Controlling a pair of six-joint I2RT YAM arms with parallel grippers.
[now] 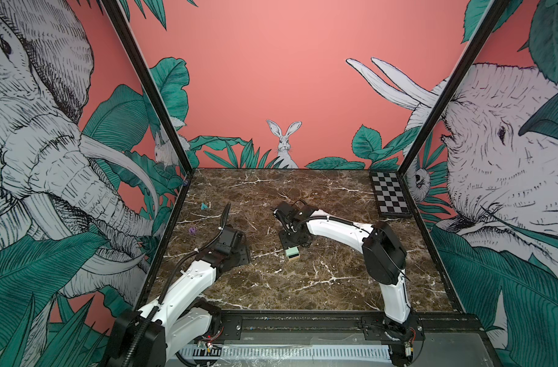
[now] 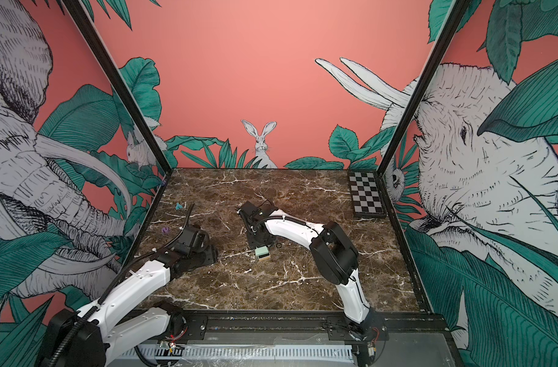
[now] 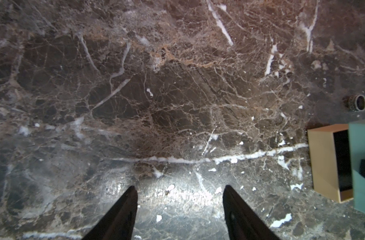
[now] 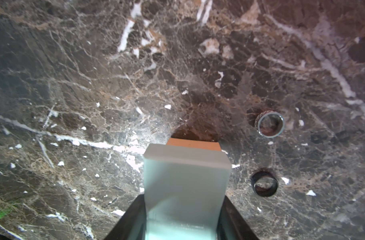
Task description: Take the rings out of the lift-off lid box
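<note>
The small box has a tan base [image 3: 323,164] and a mint lid, which sits raised and shifted on it in the left wrist view. My right gripper [image 1: 289,243] is shut on the mint lid from both sides in the right wrist view. Two rings lie on the table beside the box: a silver ring [image 4: 269,135] and a black ring [image 4: 264,192]. My left gripper hangs part open over bare marble left of the box, nothing between its fingers. The box's inside is mostly hidden.
A checkered board [image 1: 390,192] lies at the back right. Small cyan [image 1: 203,206] and purple [image 1: 192,230] objects lie at the left. The back middle and front of the marble table [image 1: 327,287] are clear.
</note>
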